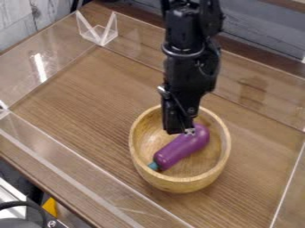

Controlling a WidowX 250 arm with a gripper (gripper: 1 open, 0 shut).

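Observation:
A purple eggplant toy [180, 151] with a teal tip lies diagonally inside a light wooden bowl [183, 181] on the wooden table. My black gripper [181, 116] hangs from the top of the view over the back part of the bowl, just above and behind the eggplant. Whether its fingers are open or shut is hard to tell from here.
The table [71, 116] is clear to the left and right of the bowl. A clear plastic V-shaped piece [98, 28] sits at the top left. A black cable and a yellow piece are at the lower left edge.

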